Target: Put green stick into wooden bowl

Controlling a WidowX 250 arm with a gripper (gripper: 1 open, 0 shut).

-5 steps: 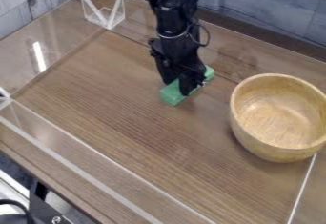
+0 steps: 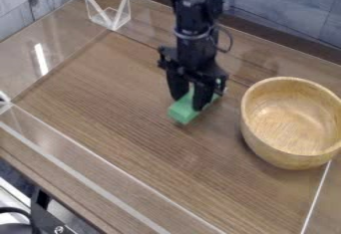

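The green stick lies slantwise on the wooden table, left of the bowl. Its near end is plain to see, while the far part is largely covered by the gripper. Reaching in from the top, my black gripper is low over the stick, with its fingertips close to it on the far side. Whether the fingers touch the stick or grip it cannot be made out. The wooden bowl stands at the right, round and light tan, with nothing visible inside.
A clear acrylic holder stands at the back left. Dark cables and a black device sit beyond the table's edge at lower left. The table's left and front areas are bare.
The gripper has come down and nearer to the camera over the stick. It looks turned and broader than before. The bowl appears in the same place, but the stick has moved a little nearer to the camera.
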